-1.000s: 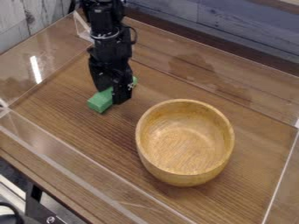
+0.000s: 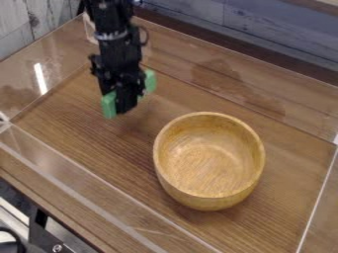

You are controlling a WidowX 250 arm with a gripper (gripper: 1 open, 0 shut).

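My dark gripper (image 2: 126,94) is over the left-middle of the wooden table, blurred, shut on a green object (image 2: 111,105). Pale green shows on both sides of the fingers. To the lower right sits a large yellow bowl (image 2: 209,158), empty.
The table (image 2: 251,69) is clear at the right and along the front left. Pale walls or rims border it at the left and back, and a white item stands at the back behind the arm.
The gripper and green object have shifted, the green object now a little higher in the view than a second ago and more blurred. The bowl has not moved.
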